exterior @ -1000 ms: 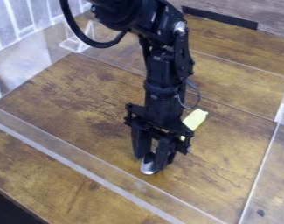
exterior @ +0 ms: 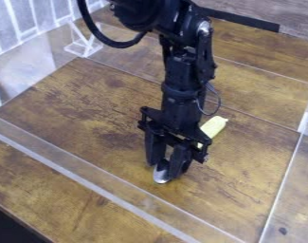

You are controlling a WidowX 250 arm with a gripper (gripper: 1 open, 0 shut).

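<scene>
My black gripper (exterior: 167, 165) is low over the wooden table, its fingers closed around a small silvery object (exterior: 161, 176) that is mostly hidden by them. A pale yellow, elongated item (exterior: 213, 127) lies on the table behind the gripper to the right, partly covered by the arm; I cannot tell what it is.
The brown table (exterior: 81, 114) is otherwise clear to the left and behind. Clear plastic walls or strips run along the near left and right sides, and a white rail (exterior: 17, 24) stands at the back left.
The gripper has shifted very slightly, with the silvery object still low at the table. Little else differs.
</scene>
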